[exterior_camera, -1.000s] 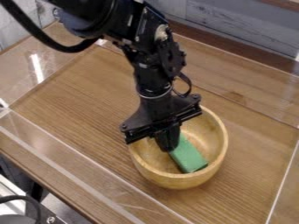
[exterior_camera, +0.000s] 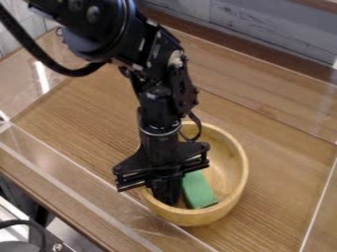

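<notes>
A pale yellow wooden bowl stands on the wooden table, with a green block lying inside it. My black gripper reaches down into the left part of the bowl, beside the green block. Its fingertips are mostly hidden in the dark at the bowl's left side; the fingers look shut, with nothing clearly visible between them.
The wooden table is clear behind and right of the bowl. A pale wall runs along the back. At the lower left are the table's edge and a black cable.
The gripper has moved down and toward the front left. The bowl has shifted slightly left, and the green block inside sits a little further left.
</notes>
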